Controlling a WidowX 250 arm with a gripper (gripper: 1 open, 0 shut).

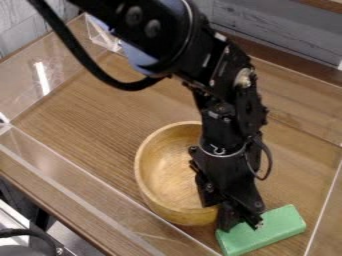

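The black gripper point(230, 214) reaches down over the right side of a yellow-tan bowl point(160, 172), its fingertips low at the bowl's right rim, beside a green block point(262, 231) that lies on the wooden table to the right front of the bowl. The dark fingers overlap, so whether they hold anything cannot be seen.
The wooden surface point(107, 120) is clear left of the bowl. Clear plastic edges run along the left and front, and a wooden ledge point(315, 4) is at the back right.
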